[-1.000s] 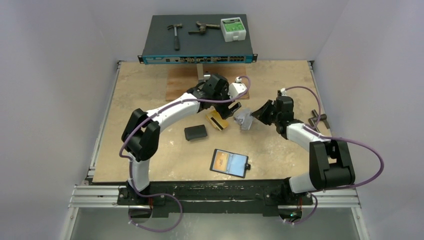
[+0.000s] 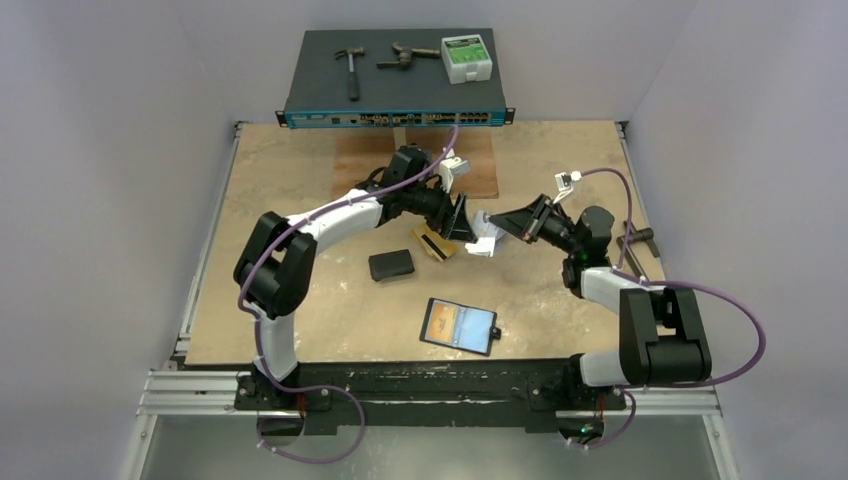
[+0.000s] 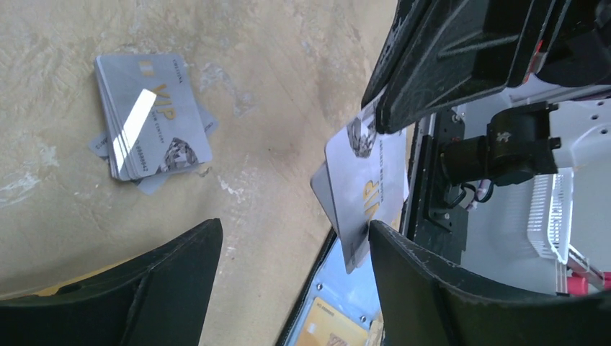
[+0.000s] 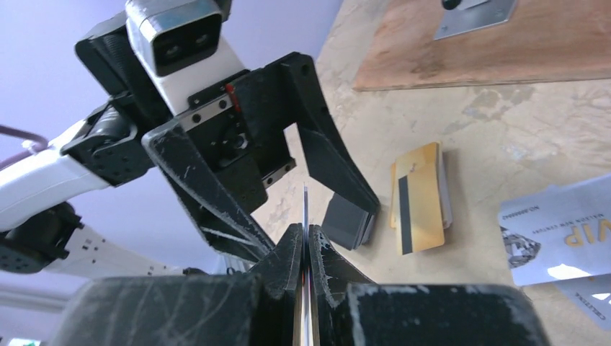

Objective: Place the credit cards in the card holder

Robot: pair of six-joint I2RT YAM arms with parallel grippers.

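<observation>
My right gripper (image 2: 493,219) is shut on thin silver VIP cards, seen edge-on in the right wrist view. They look like two overlapping cards. My left gripper (image 2: 468,233) faces it closely, part open, and its right fingertip (image 3: 393,249) overlaps the cards' lower end; whether they touch I cannot tell. More silver cards (image 4: 558,227) lie stacked on the table. Gold cards (image 4: 420,200) with a dark stripe and a black card stack (image 2: 391,264) lie to the left. The flat, black-edged holder (image 2: 473,329) with orange and blue panels lies near the front edge.
A brown board (image 2: 365,165) lies at the back of the table, below a dark rack unit (image 2: 400,85) bearing hammers and a white box (image 2: 467,59). More tools (image 2: 636,245) lie at the right edge. The front left of the table is bare.
My left gripper has turned and come rightward and lower, close to the right one. The right gripper has shifted slightly left and up, and the silver cards it holds now show above the table.
</observation>
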